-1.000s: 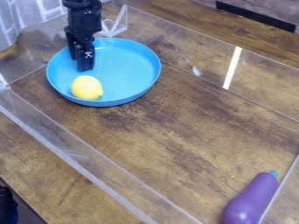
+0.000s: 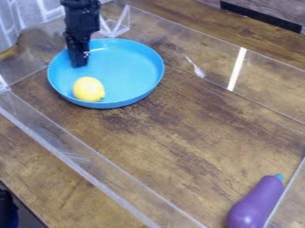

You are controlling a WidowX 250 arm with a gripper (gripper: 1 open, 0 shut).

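The dark gripper (image 2: 81, 55) reaches down from the top left to the back left of a round blue plate (image 2: 131, 76), its tips at the inside of the rim. Whether it is open or shut, and whether anything is between its fingers, is too small and dark to tell. A yellow lemon (image 2: 88, 89) lies on the front left of the plate. A purple eggplant (image 2: 254, 205) lies on the wooden table at the bottom right, well away from the gripper.
Clear plastic edging runs along the left and back of the wooden table (image 2: 179, 151). A white strip (image 2: 236, 68) is at the upper right. The middle of the table is clear.
The gripper has shifted very slightly at the plate's back left. The plate, lemon and eggplant appear unmoved.
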